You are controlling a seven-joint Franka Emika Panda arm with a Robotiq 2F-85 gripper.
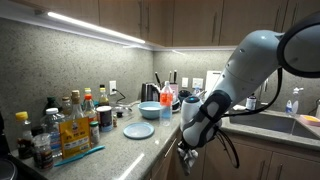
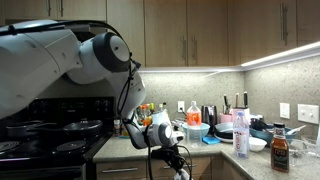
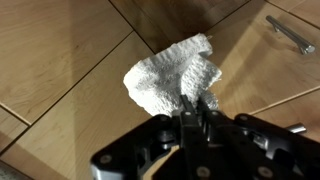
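A crumpled white cloth (image 3: 165, 80) is pinched between the fingers of my gripper in the wrist view. It hangs in front of the wooden cabinet fronts. In exterior view 1 the gripper (image 1: 187, 148) points down below counter height, with the cloth (image 1: 188, 160) small beneath it. From the other side, only a bit of the cloth (image 2: 183, 174) shows at the bottom edge. The fingertips themselves are partly hidden by the cloth.
A metal handle (image 3: 290, 35) sits on a cabinet front near the cloth. On the counter stand several bottles, a blue plate (image 1: 139, 130) and a blue bowl (image 1: 150, 110). A sink (image 1: 270, 122) lies to the right, and a stove (image 2: 50, 150) is at the left in exterior view 2.
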